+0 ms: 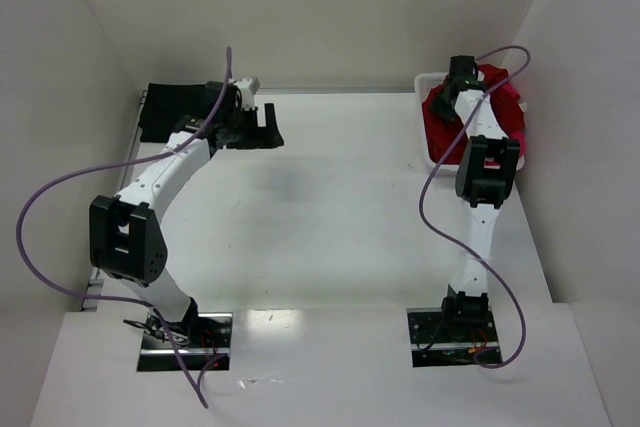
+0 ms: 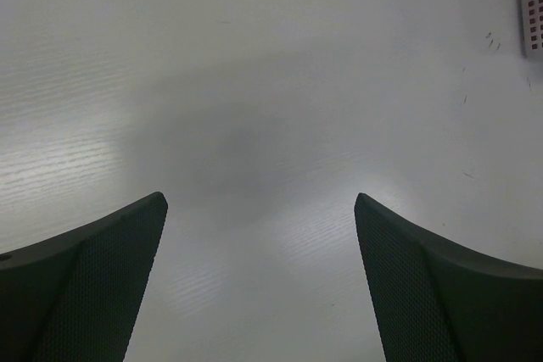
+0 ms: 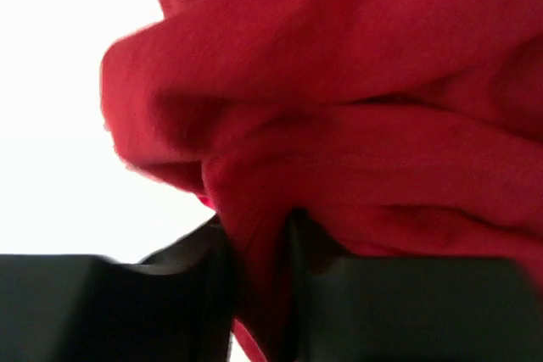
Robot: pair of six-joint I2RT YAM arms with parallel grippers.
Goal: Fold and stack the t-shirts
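Red t-shirts (image 1: 440, 137) lie crumpled in a white basket (image 1: 424, 147) at the back right. Down in that basket, my right gripper (image 1: 442, 105) reaches into the cloth. The right wrist view shows a fold of red shirt (image 3: 259, 235) pinched between its dark fingers, so it is shut on the fabric. My left gripper (image 1: 270, 125) hovers over the table's left half, fingers wide apart. Only bare table shows between its fingers in the left wrist view. A flat black cloth (image 1: 165, 112), apparently folded, rests in the back left corner.
The white table (image 1: 330, 207) is clear from the left arm across to the basket. Walls close in at the back and both sides, the right one right beside the basket. Purple cables loop over both arms.
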